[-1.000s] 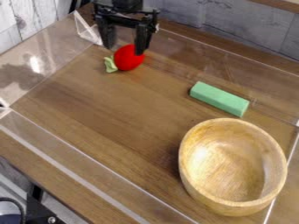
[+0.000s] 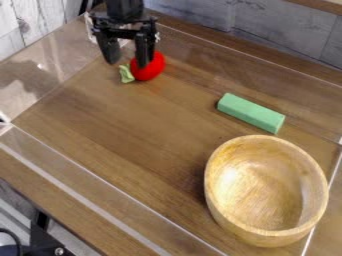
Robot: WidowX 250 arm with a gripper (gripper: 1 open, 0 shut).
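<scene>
The black gripper (image 2: 126, 48) hangs at the upper left, its fingers spread apart just over a red round object (image 2: 150, 66) with a small green part at its left. Part of the red object is hidden behind the gripper.
A green block (image 2: 251, 113) lies right of centre. A large wooden bowl (image 2: 266, 190) fills the lower right. The middle and lower left of the wooden table (image 2: 114, 145) are clear. A grey wall stands at the back.
The gripper has moved left and lower beside the red object, covering more of it. The block and bowl have not moved.
</scene>
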